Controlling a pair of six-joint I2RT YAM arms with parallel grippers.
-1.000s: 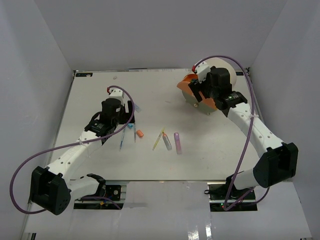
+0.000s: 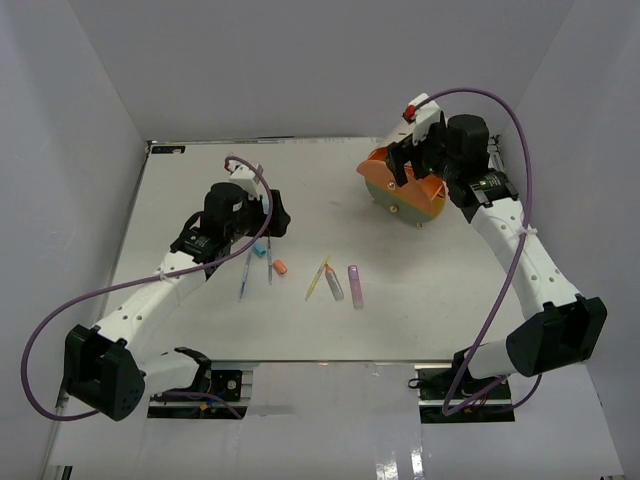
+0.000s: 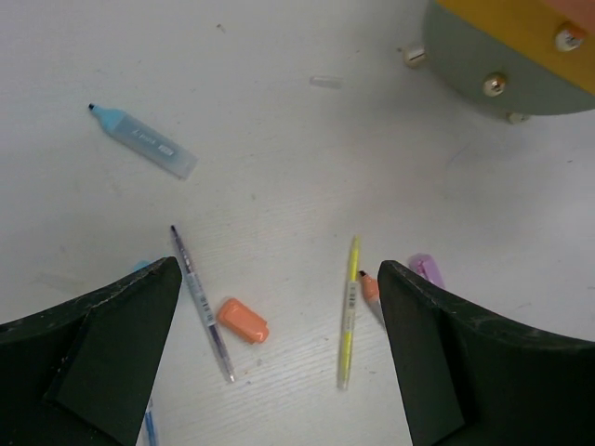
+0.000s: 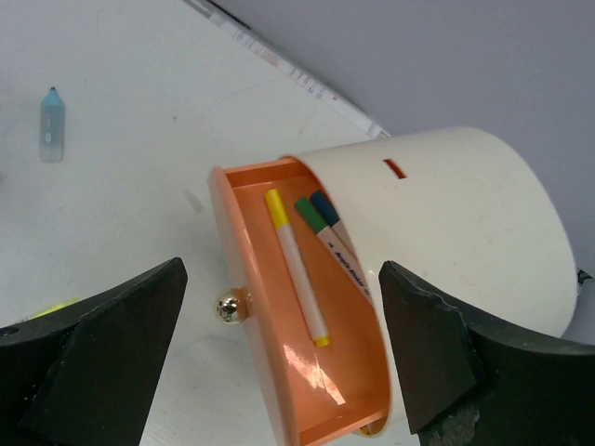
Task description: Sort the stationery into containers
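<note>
Standing open over the table's left half, my left gripper [image 2: 270, 212] has nothing between its fingers. In the left wrist view a light blue marker [image 3: 147, 141], an orange eraser-like piece [image 3: 244, 321], a dark thin pen [image 3: 203, 305], a yellow pen [image 3: 349, 316], a partly hidden orange-tipped marker [image 3: 370, 290] and a purple piece [image 3: 427, 268] lie loose. My right gripper, open and empty, is over the orange box [image 4: 240, 243]. Inside that box lie a yellow-capped marker [image 4: 297, 269], a green-capped one [image 4: 332, 243] and a dark blue-capped one [image 4: 325, 209].
The box's white lid [image 4: 474, 223] is raised, with the right arm over it in the top view. Knob-like feet [image 3: 495, 85] stick out from the box. Table space in front of the box and at the right front is clear.
My left gripper has moved slightly right and toward the back. The right gripper has moved a little right and back, and the box sits slightly further right than one second ago.
</note>
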